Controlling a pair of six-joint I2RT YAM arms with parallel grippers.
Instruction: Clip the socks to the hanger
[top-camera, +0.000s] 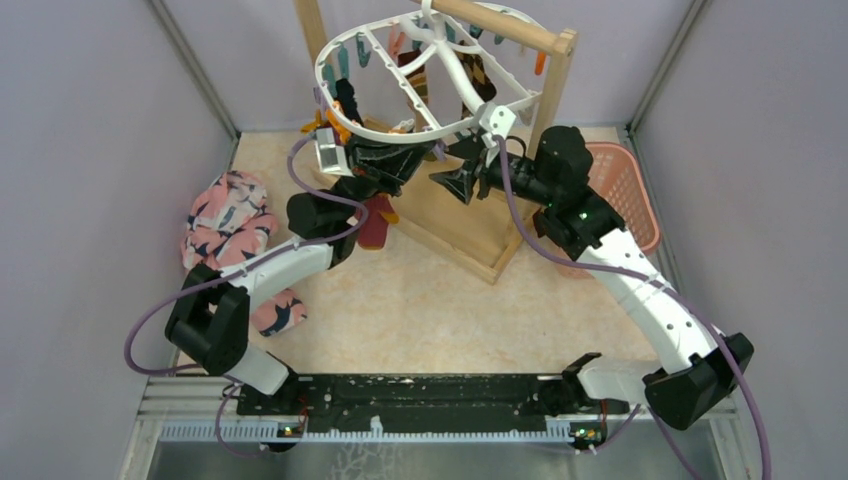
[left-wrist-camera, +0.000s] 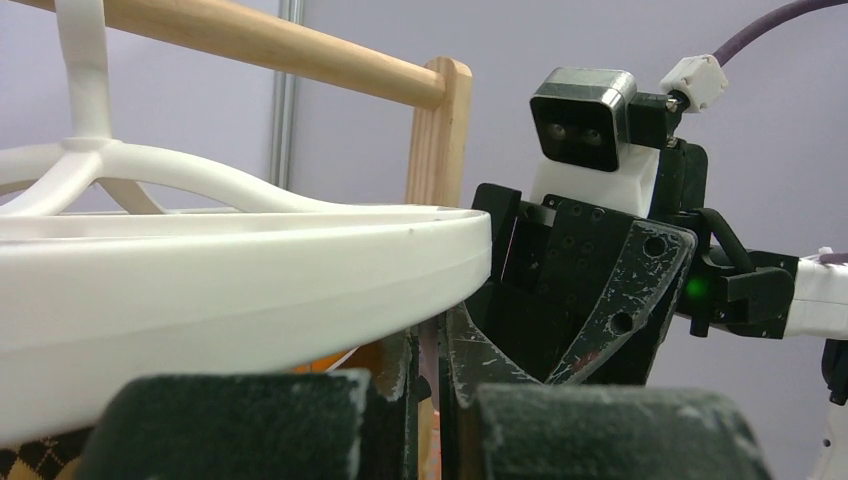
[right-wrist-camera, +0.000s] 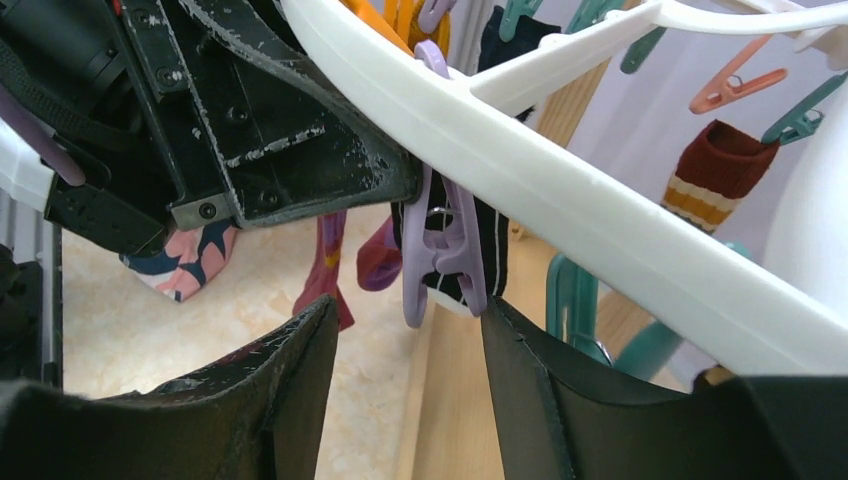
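The white hanger ring (top-camera: 365, 135) hangs from a wooden rack, with clips and several socks on it. My left gripper (top-camera: 405, 160) is shut under the front rim; in the right wrist view it is at a purple clip (right-wrist-camera: 445, 250), with a black striped sock (right-wrist-camera: 490, 260) behind the clip. What exactly sits between the left fingers is hard to see. My right gripper is open, its fingers either side of and just below the clip's lower end. A maroon striped sock (right-wrist-camera: 722, 165) hangs further back.
A pink patterned cloth (top-camera: 225, 230) lies on the left of the table. A pink basket (top-camera: 630, 190) stands behind the right arm. The wooden rack base (top-camera: 460, 255) is below the ring; the front table is clear.
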